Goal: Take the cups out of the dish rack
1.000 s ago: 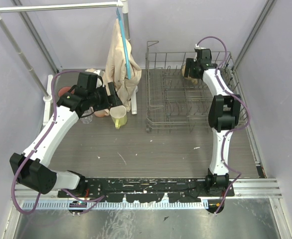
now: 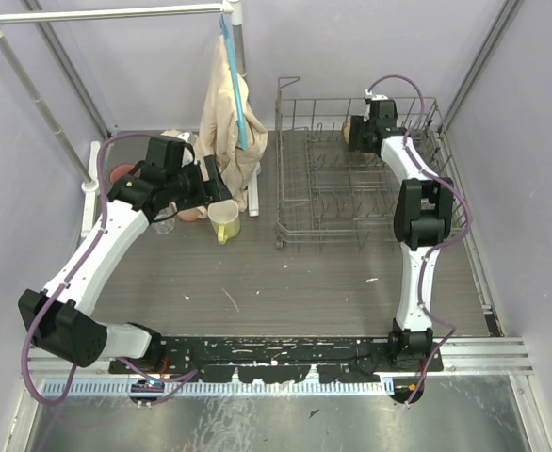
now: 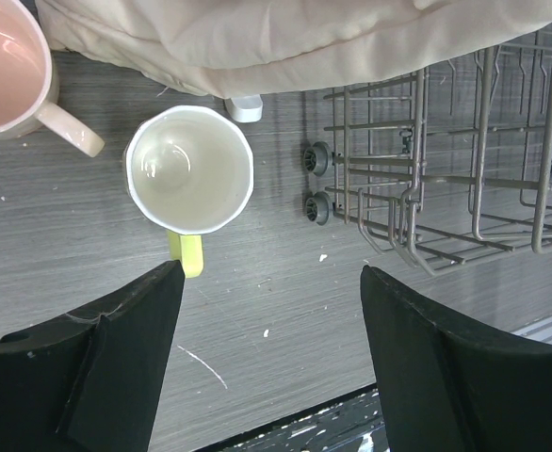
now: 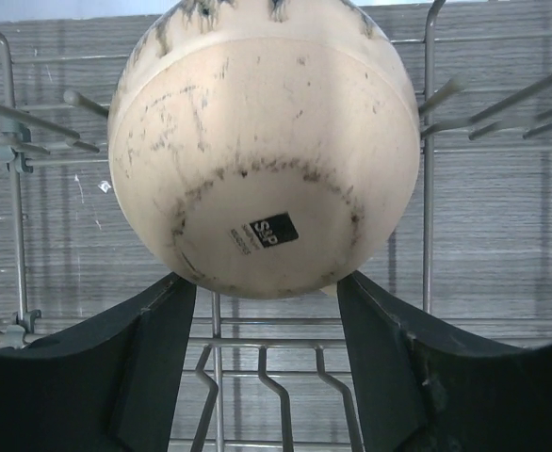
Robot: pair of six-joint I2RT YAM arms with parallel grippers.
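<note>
A cream, dark-speckled cup (image 4: 263,151) rests tilted among the prongs at the back of the dish rack (image 2: 281,188), bottom toward the right wrist camera. My right gripper is at its lower edge, fingers apart on either side; whether they touch it is unclear. My left gripper stands open above the table, nothing between its fingers. Beyond them sit a yellow-green mug (image 2: 224,226) and a pink mug (image 3: 1,71) outside the rack.
A cream cloth (image 2: 224,132) hangs from a white rail (image 2: 116,13) left of the rack. A clear glass (image 2: 163,224) stands behind the left arm. The table's front middle is clear.
My right gripper has shifted slightly over the cup at the rack's back. The left arm has not moved.
</note>
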